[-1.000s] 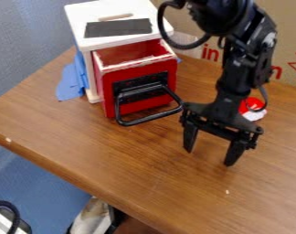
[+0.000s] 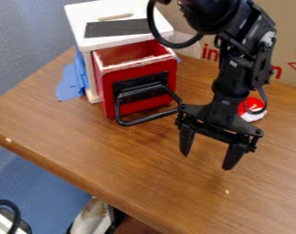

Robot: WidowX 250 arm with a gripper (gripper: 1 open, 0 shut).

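Observation:
My gripper [image 2: 206, 151] hangs open over the wooden table [image 2: 126, 174], right of a red box [image 2: 137, 73], with nothing between its fingers. The box has a black wire handle or frame at its front. A red-and-white object [image 2: 253, 111] sits behind the gripper, partly hidden by it.
A white box top [image 2: 96, 18] with a dark grey strip stands at the back left, a blue cloth [image 2: 72, 84] beside it. Cardboard [image 2: 285, 37] stands behind. The front of the table is clear; its left edge drops to a blue floor.
The gripper is now slightly lower than it was a second ago. The objects have not visibly moved.

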